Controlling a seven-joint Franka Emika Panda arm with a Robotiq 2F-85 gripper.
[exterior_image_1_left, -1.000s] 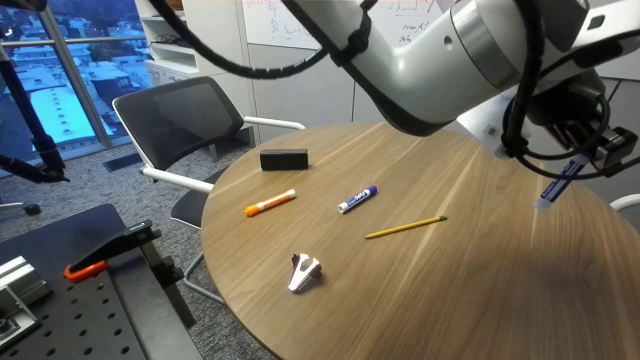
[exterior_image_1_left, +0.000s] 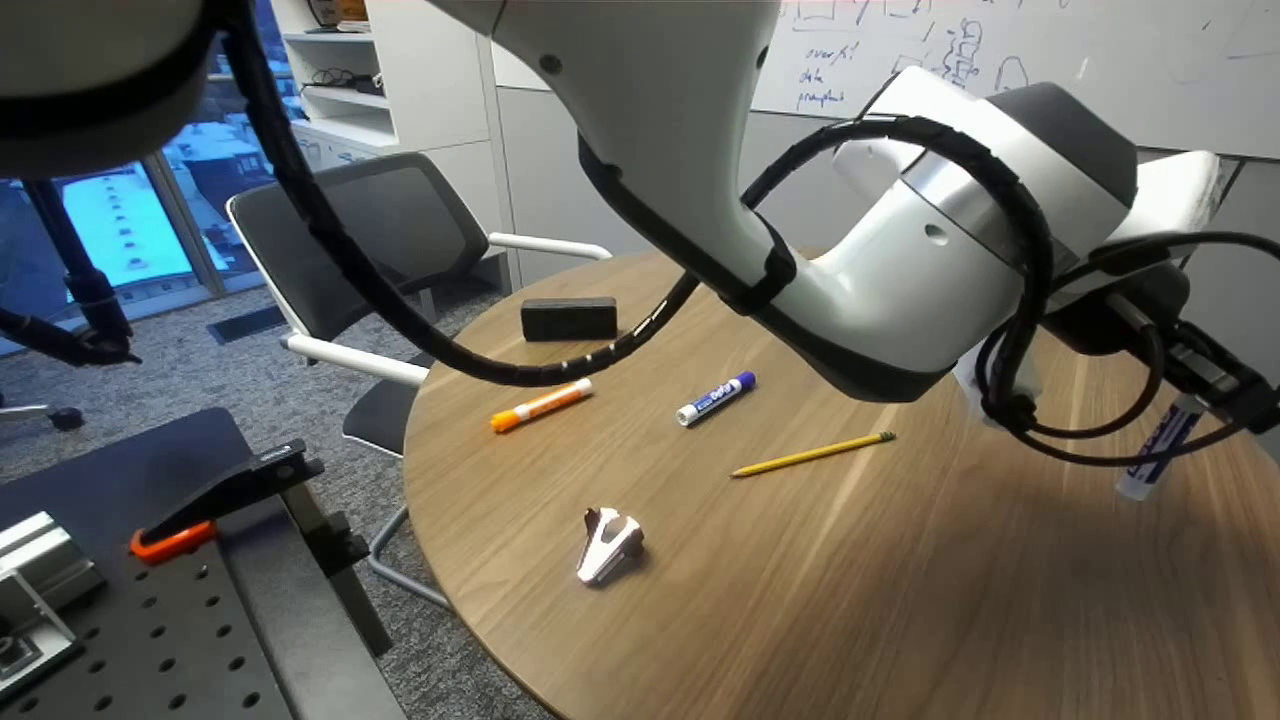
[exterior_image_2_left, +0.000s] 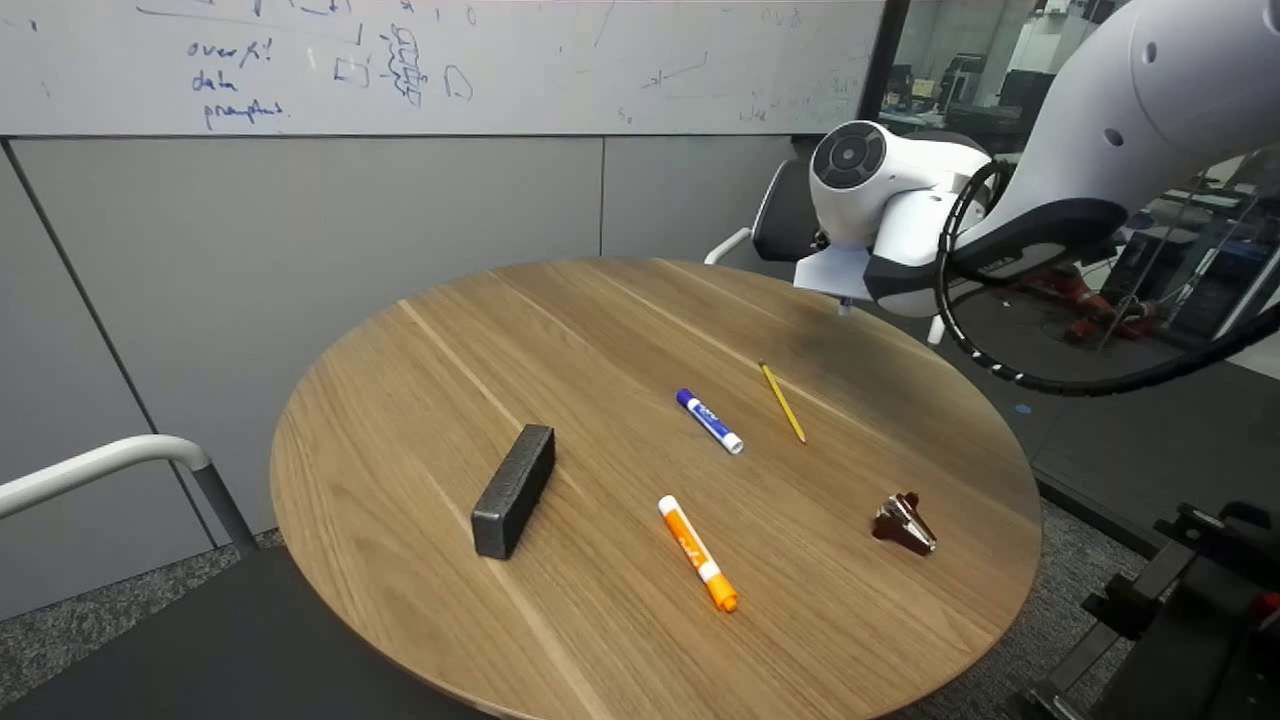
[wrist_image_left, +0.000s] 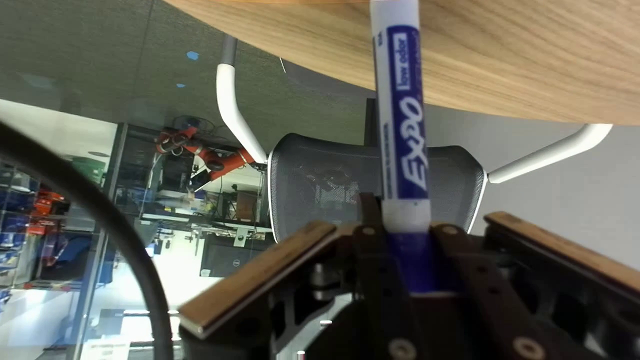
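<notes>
An Expo marker with a blue label and white ends (wrist_image_left: 403, 114) is in my gripper, which is shut around its blue cap. In the wrist view its white body points away from the fingers toward the tabletop. Exterior view 1 shows the gripper (exterior_image_1_left: 1224, 396) at the far right, tilted, with the held marker (exterior_image_1_left: 1159, 450) slanting down from it over the table. Whether the marker's lower end touches the wood I cannot tell. In exterior view 2 the arm's wrist hides the gripper.
On the round table (exterior_image_2_left: 396, 480) lie another blue marker (exterior_image_2_left: 710, 421), a yellow pencil (exterior_image_2_left: 783, 402), an orange marker (exterior_image_2_left: 698, 554), a black eraser block (exterior_image_2_left: 515, 492) and a staple remover (exterior_image_2_left: 905, 523). A mesh chair (wrist_image_left: 324, 186) stands beyond the table edge. The table's right part in exterior view 1 is bare.
My arm has come lower, bringing the held marker down and slightly right in exterior view 1. The marker now hangs steeper. The objects lying on the table have not moved.
</notes>
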